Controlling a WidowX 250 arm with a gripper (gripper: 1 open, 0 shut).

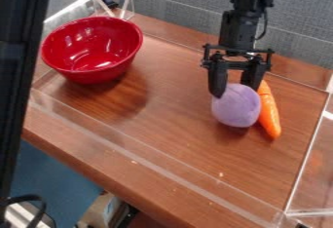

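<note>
A round lilac object (236,108) sits low on the wooden surface at right of centre, with an orange carrot (270,113) lying just to its right. My black gripper (236,76) is over the lilac object, its fingers reaching down to its top; whether they grip it is unclear. A red bowl (92,55) stands at the upper left.
The wooden table (143,154) is clear in the middle and front. Clear walls line its edges, and a grey backdrop (182,3) rises behind it.
</note>
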